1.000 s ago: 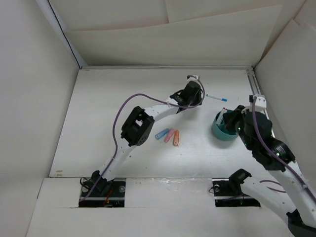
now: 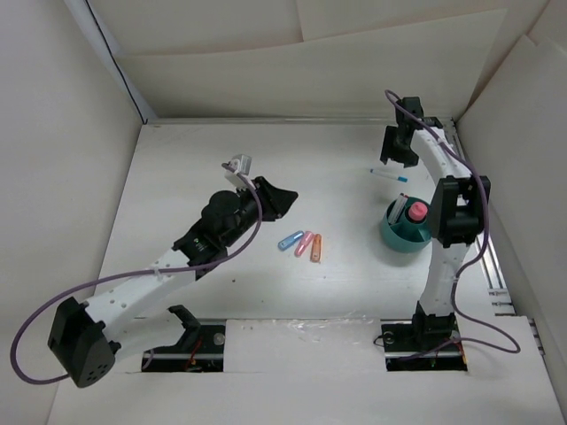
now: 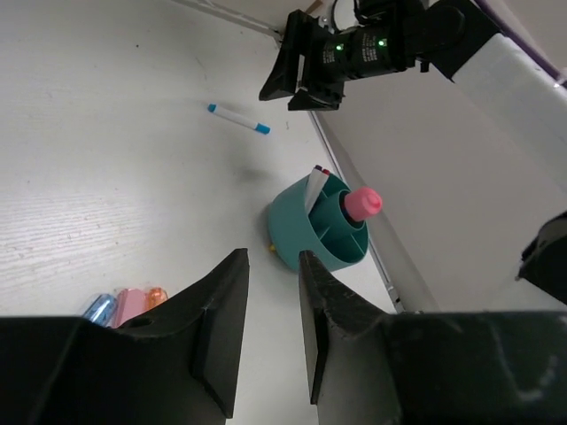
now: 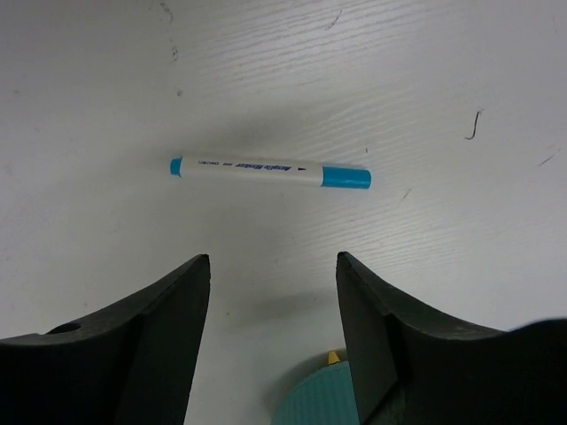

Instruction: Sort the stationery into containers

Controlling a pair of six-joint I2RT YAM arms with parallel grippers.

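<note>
A white marker with cyan cap [image 4: 248, 168] lies on the table at the upper right, with my right gripper open and empty just short of it. A teal divided container [image 2: 398, 238] below it holds white pens [image 3: 315, 185] and a pink item [image 2: 416, 212]. A blue item [image 2: 291, 240], a pink item [image 2: 304, 243] and an orange item [image 2: 315, 249] lie near the table's middle. My left gripper hangs open and empty left of them and higher up.
The left and upper middle of the table are clear. Pale walls enclose the left, back and right sides, close beside the right arm.
My left gripper has drawn back from near the marker toward the lower left. My right gripper has moved from over the container up to beside the marker.
</note>
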